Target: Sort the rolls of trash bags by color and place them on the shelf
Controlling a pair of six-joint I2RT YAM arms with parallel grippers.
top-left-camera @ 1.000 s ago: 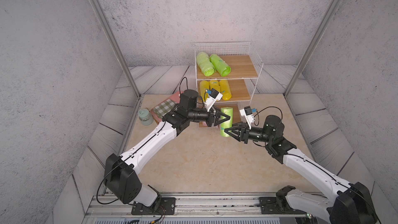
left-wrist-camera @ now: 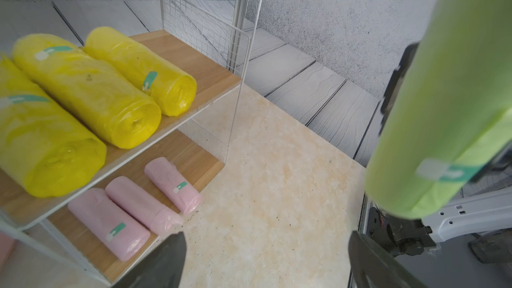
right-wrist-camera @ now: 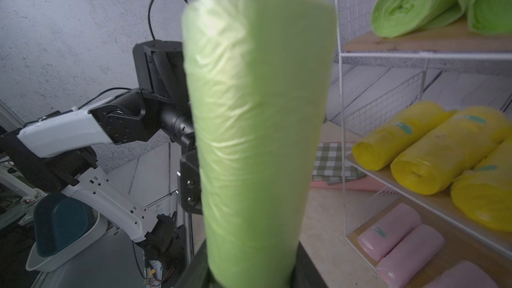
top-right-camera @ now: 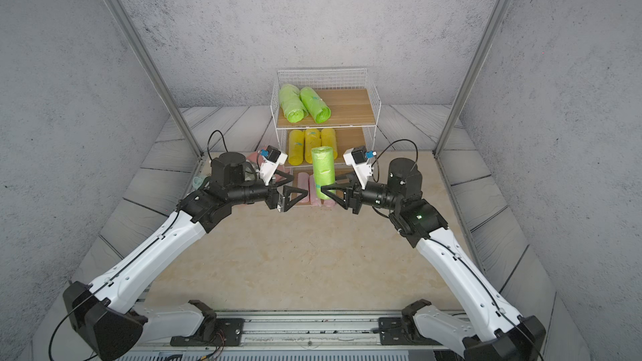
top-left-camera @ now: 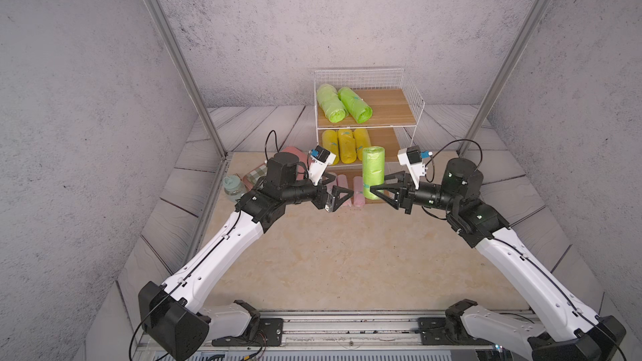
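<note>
My right gripper (top-left-camera: 378, 189) is shut on an upright green roll (top-left-camera: 373, 163), raised in front of the shelf rack. My left gripper (top-left-camera: 342, 194) stands open to its left, apart from the roll and empty. On the top tier lie two green rolls (top-right-camera: 313, 103), at the left part. The middle tier holds three yellow rolls (left-wrist-camera: 85, 85), side by side. Several pink rolls (left-wrist-camera: 109, 224) lie on the bottom tier.
The top tier has bare wood (top-right-camera: 347, 103) at its right. A checked cloth (right-wrist-camera: 330, 160), pink fabric and a jar (top-left-camera: 234, 187) sit left of the rack. The front tabletop (top-left-camera: 361, 260) is clear.
The right gripper has lifted the green roll and moved slightly right. The left gripper has drawn back leftward, away from the roll.
</note>
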